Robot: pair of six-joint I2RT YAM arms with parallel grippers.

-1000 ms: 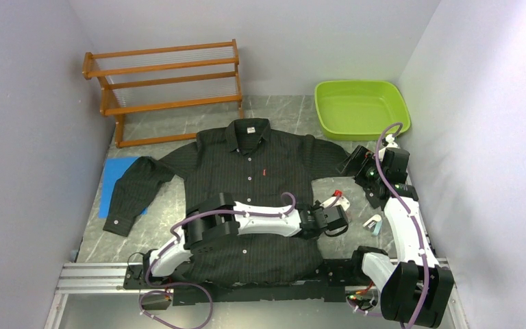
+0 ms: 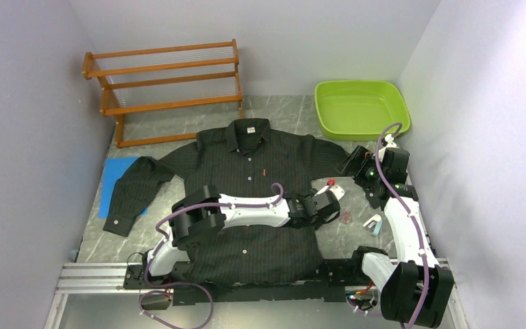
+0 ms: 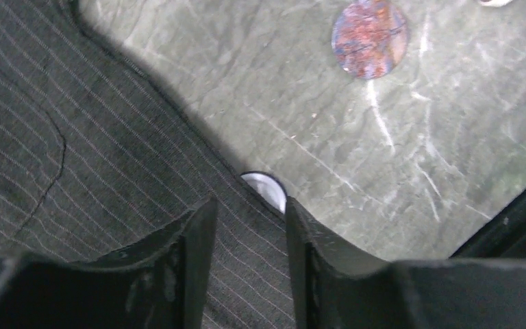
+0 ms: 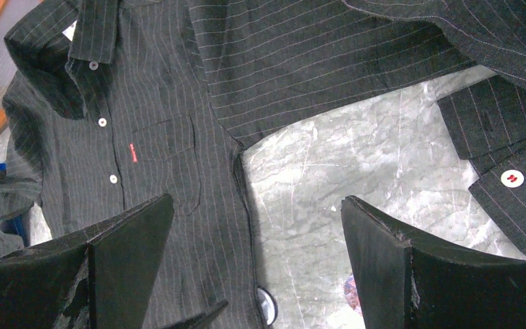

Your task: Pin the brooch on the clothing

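Observation:
A dark pinstriped shirt (image 2: 219,161) lies spread on the grey table. Beside it, a round pinkish patterned disc (image 3: 370,38) rests flat on the table. A second round piece, white with a dark rim (image 3: 268,188), peeks out from the shirt's side edge, which hides part of it. Which of the two is the brooch I cannot tell. My left gripper is over that edge, its fingers parted, with the white piece just beyond the gap and nothing gripped. Over the shirt's sleeve side, my right gripper stands wide open and empty.
At the back right stands a green basin (image 2: 363,130), at the back left a wooden rack (image 2: 164,72). A blue sheet (image 2: 113,175) lies under the left sleeve. Some small pale items (image 2: 374,224) sit near the right arm.
The left arm has shifted a little left and toward the collar, leaving the patterned disc uncovered in the top view. The right arm has stayed still.

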